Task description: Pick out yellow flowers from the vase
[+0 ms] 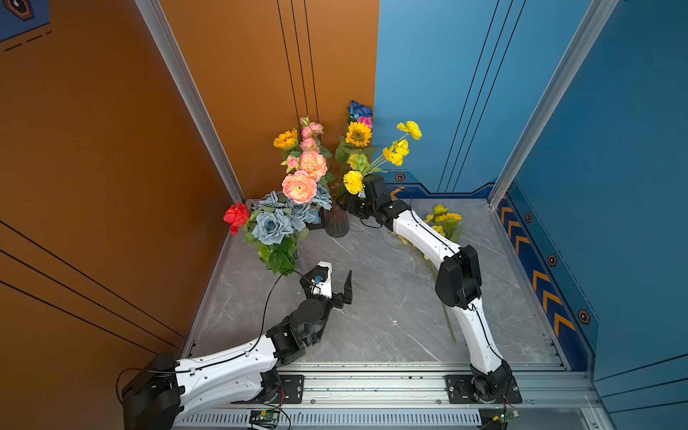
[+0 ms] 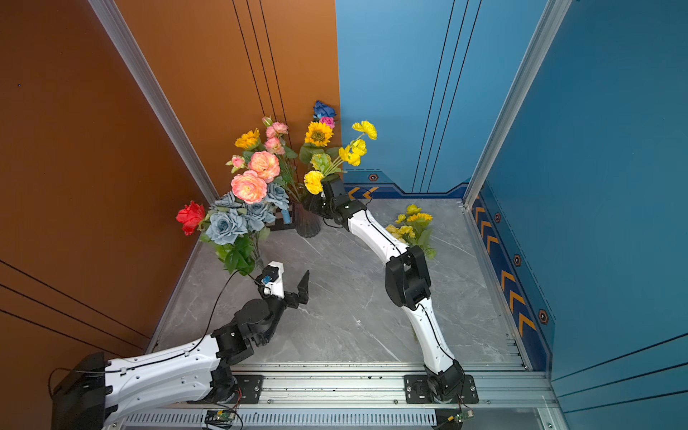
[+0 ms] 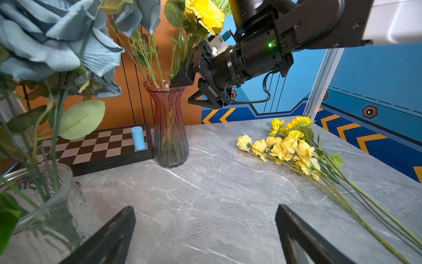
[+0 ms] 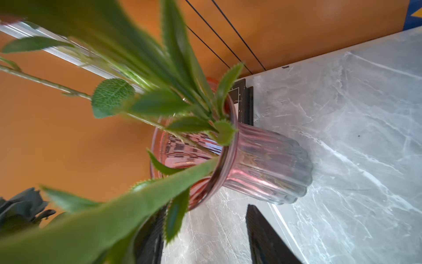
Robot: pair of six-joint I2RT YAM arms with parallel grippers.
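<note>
The pink-grey ribbed glass vase point(image 3: 170, 132) stands upright. Above it in the top left view are a sunflower point(image 1: 358, 134), a ruffled yellow flower point(image 1: 352, 182) and yellow poppies point(image 1: 395, 152). At the rim, my right gripper point(image 1: 351, 202) is among the stems. Its fingers are apart in the right wrist view, with bare table showing between them; a thick green stem point(image 4: 131, 206) crosses in front of the left one. My left gripper is open and empty, over the table in front of the vases. Picked yellow flowers point(image 3: 290, 147) lie on the table at right.
A clear vase point(image 3: 66, 220) with blue-grey roses point(image 1: 272, 225) and a red flower point(image 1: 236, 216) stands at left. Pink peonies point(image 1: 312, 165) rise behind it. A checkered board point(image 3: 101, 147) bears a blue cylinder point(image 3: 138, 137). The table's front middle is clear.
</note>
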